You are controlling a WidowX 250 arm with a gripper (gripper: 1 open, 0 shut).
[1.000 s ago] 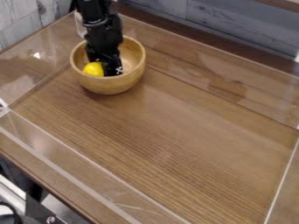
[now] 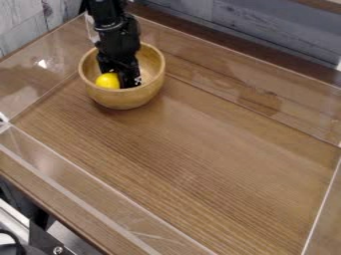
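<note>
A round wooden bowl (image 2: 132,98) sits near the back left of the tray. The black gripper (image 2: 122,75) reaches down into it from above, beside a yellow object (image 2: 107,81) in the bowl's left part. Whether the fingers are shut on the yellow object is hard to tell, as they are dark and partly hidden.
The wooden tray floor (image 2: 200,179) is clear across the middle, right and front. Low walls border it at the back and sides, with grey panels at the upper left.
</note>
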